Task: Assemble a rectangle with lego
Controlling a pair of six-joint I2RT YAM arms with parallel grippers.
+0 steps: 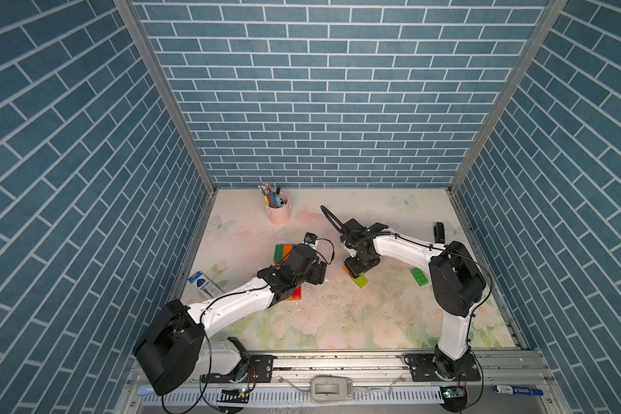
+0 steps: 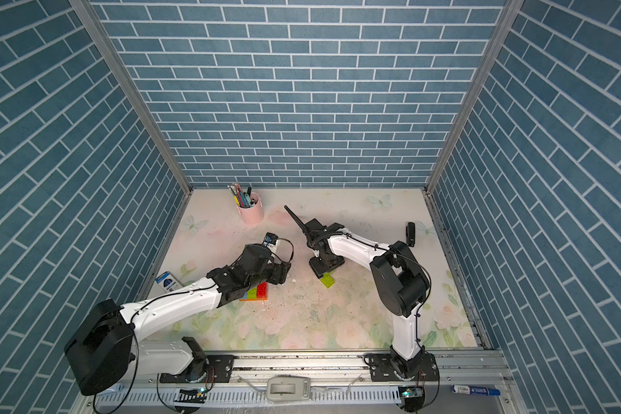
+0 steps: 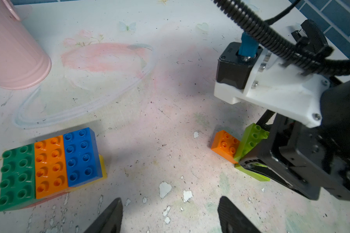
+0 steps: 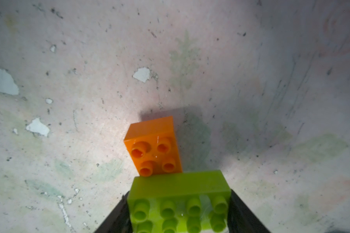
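Observation:
My left gripper is open above bare table, with nothing between its fingers. Left of it in the left wrist view is an assembled row of green point(image 3: 17, 174), orange point(image 3: 50, 165) and blue point(image 3: 81, 155) bricks with others beneath. A lime brick point(image 4: 178, 186) sits between the fingers of my right gripper in the right wrist view. The fingers are close against its two ends; whether they grip it cannot be made out. A small orange brick point(image 4: 155, 151), studs up on the table, adjoins the lime one's far side.
A pink pen cup point(image 1: 278, 210) stands at the back left. One green brick point(image 1: 419, 276) lies on the right and a blue-and-white package point(image 1: 205, 284) on the left. The table's middle front is clear. My two grippers are fairly close together.

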